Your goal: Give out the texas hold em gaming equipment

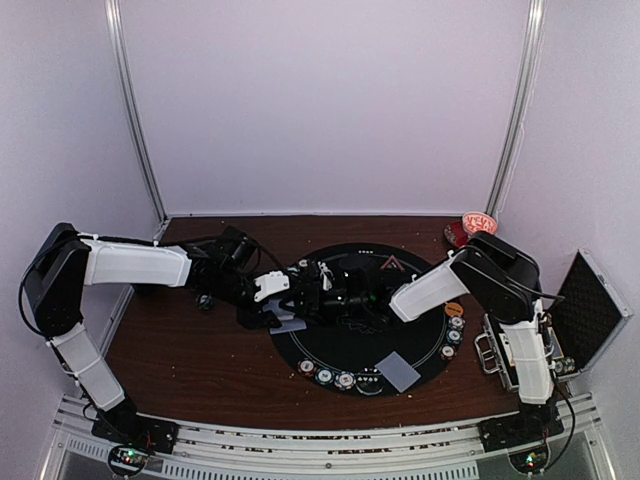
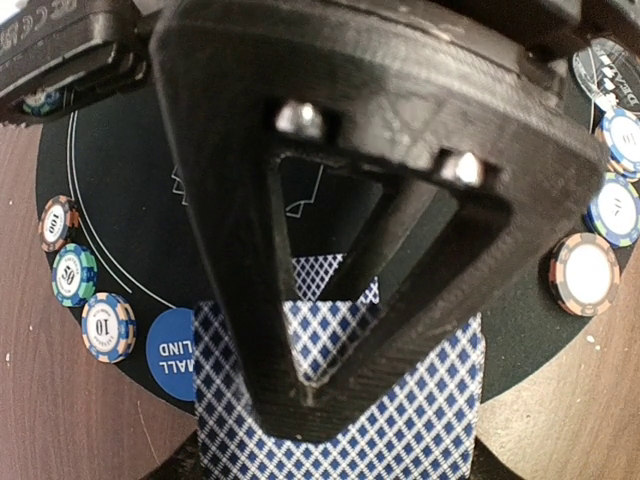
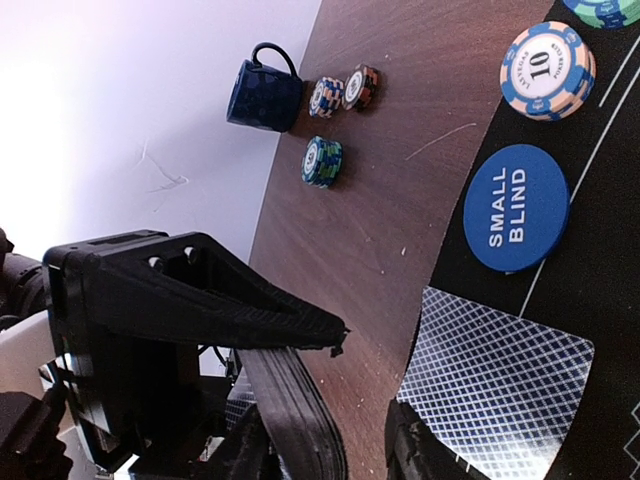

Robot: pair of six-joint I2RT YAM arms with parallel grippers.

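Note:
A deck of cards with blue checkered backs (image 2: 240, 420) fills the bottom of the left wrist view, and my left gripper (image 1: 274, 308) is shut on it above the mat's left edge. One right finger (image 2: 305, 405) crosses the deck's face; the other is hidden. In the right wrist view the deck's layered edge (image 3: 295, 415) shows. My right gripper stands open close to the deck, one of its fingers showing in front of it in the left wrist view. A card (image 3: 495, 390) lies on the mat below, by the blue small blind button (image 3: 516, 208). Another card (image 1: 398, 371) lies near the front.
Chip stacks line the round black mat (image 1: 330, 345). On the left wood stand loose chips (image 3: 322, 162) and a dark mug (image 3: 265, 95). At the right is an open metal case (image 1: 495, 350), with a red-and-white bowl (image 1: 478, 223) behind. The front-left wood is clear.

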